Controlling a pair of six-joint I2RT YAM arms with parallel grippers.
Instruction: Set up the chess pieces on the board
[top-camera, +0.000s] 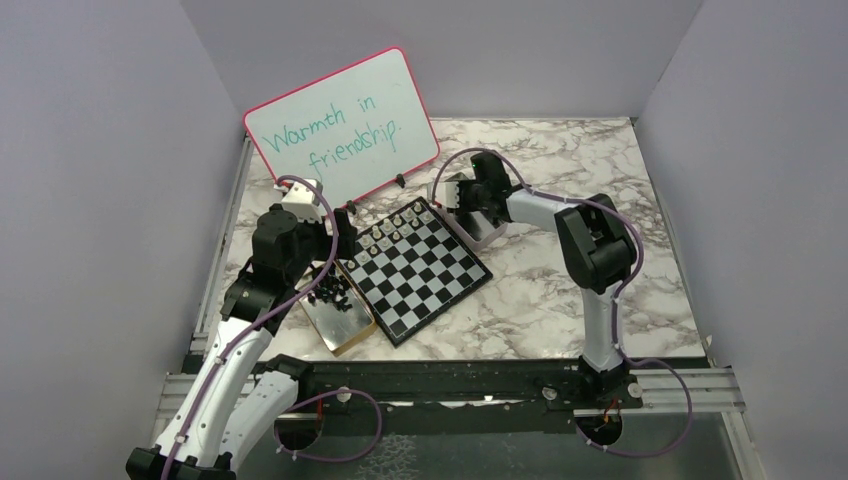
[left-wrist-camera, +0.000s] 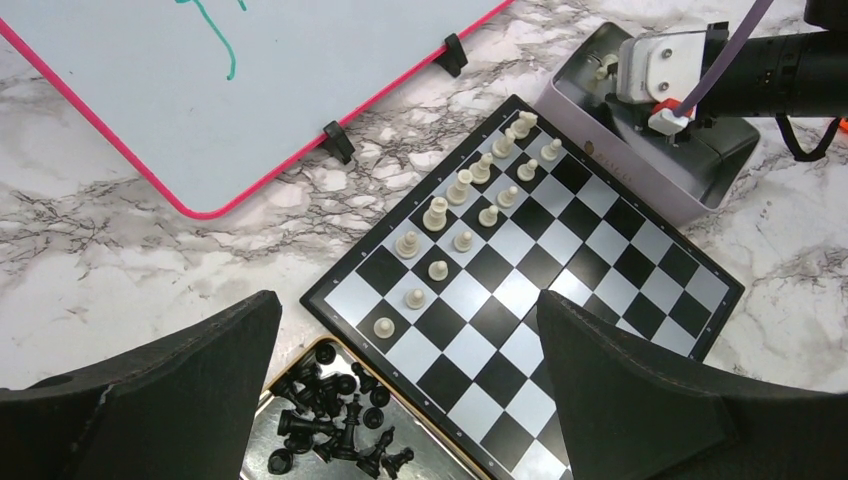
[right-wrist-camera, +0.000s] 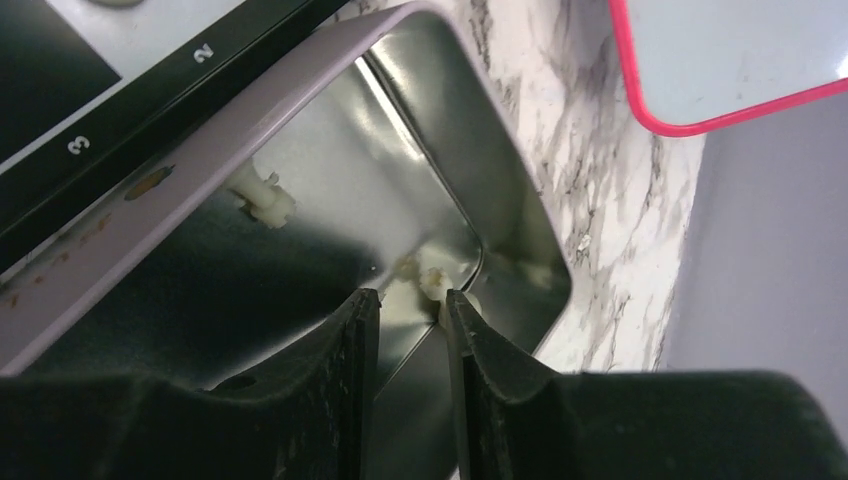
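Note:
White pieces, among them a tall one (left-wrist-camera: 459, 185), stand in rows along the far-left side of the chessboard (top-camera: 415, 280). Black pieces (left-wrist-camera: 307, 423) lie jumbled in the tray at its near left. My right gripper is low in the grey box (right-wrist-camera: 290, 280), fingers part open, by a white piece in a corner. Another white piece (right-wrist-camera: 262, 198) lies near the box's side. My left gripper hangs open over the left of the board and black-piece tray, nothing seen between its fingers.
A whiteboard (top-camera: 340, 120) with green writing stands behind the board on dark clips. The marble table (top-camera: 600, 280) is clear at the right. The box touches or nearly touches the board's right edge.

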